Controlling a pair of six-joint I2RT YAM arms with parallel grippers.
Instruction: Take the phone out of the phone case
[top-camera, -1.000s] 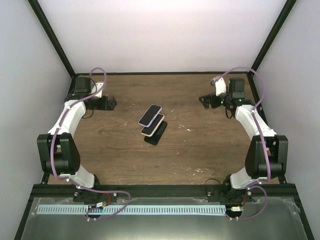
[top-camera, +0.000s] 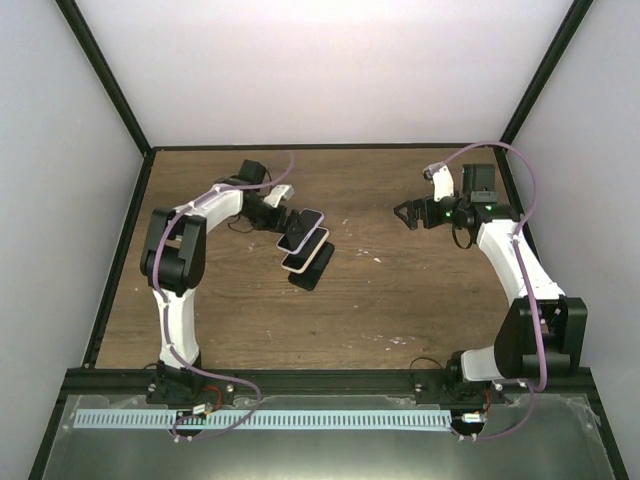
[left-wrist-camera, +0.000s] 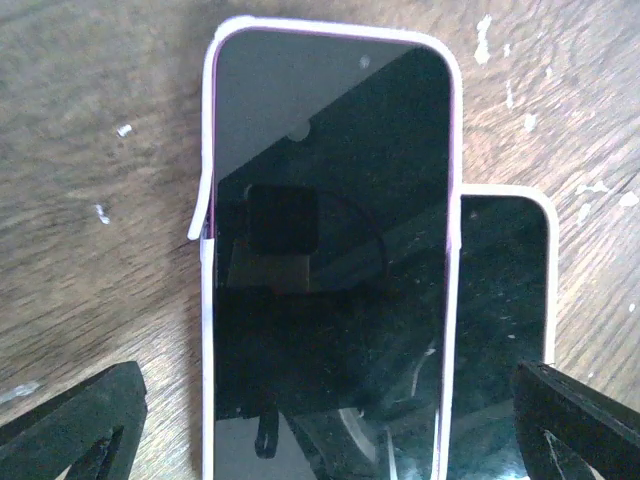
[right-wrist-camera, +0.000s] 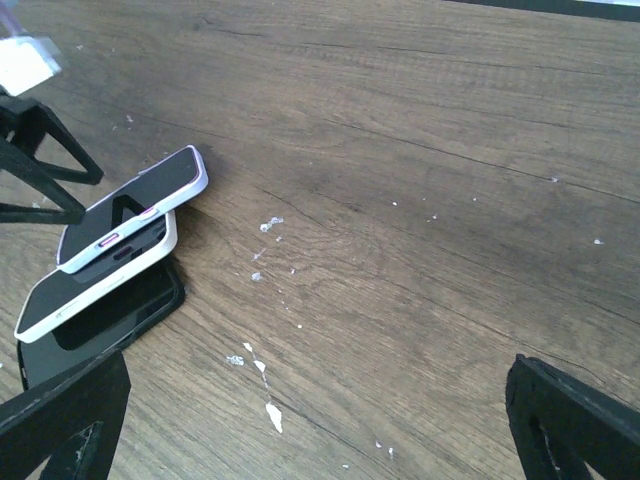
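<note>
Three dark-screened phones lie overlapped on the table. Uppermost is the phone in a lilac case (top-camera: 313, 217); under it a phone in a pale pinkish case (top-camera: 319, 244) shows, with a black one (top-camera: 318, 268) lowest. Above the upper phone hovers my left gripper (top-camera: 289, 226), fingers open. In the left wrist view the lilac-cased phone (left-wrist-camera: 330, 120) lies between and below the spread fingers, and its rim flares outward on the left side. My right gripper (top-camera: 408, 215) stands open well to the right, nothing between its fingers.
Bare wooden tabletop (top-camera: 350, 320) surrounds the stack, with wide free room between the arms and at the front. White flecks (right-wrist-camera: 274, 417) mark the wood. Walls enclose the back and both sides.
The left gripper has travelled right from the left side until it is over the upper phone. My right gripper has shifted only slightly to the left. The phones have stayed put.
</note>
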